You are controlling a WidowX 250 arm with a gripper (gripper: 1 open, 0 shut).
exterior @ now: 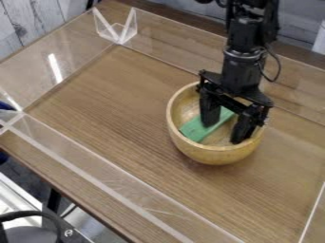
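Observation:
My black gripper (235, 111) reaches down from the top right into a tan bowl (210, 147) on the wooden table (102, 161). It is open, its dark fingers spread over the right and middle of the bowl. A green object (200, 128) lies in the left part of the bowl, partly hidden behind the gripper. I cannot tell whether the fingers touch it.
A small clear plastic container (114, 27) stands at the upper left. Black cables and parts lie at the lower left edge. The left and front of the table are bare.

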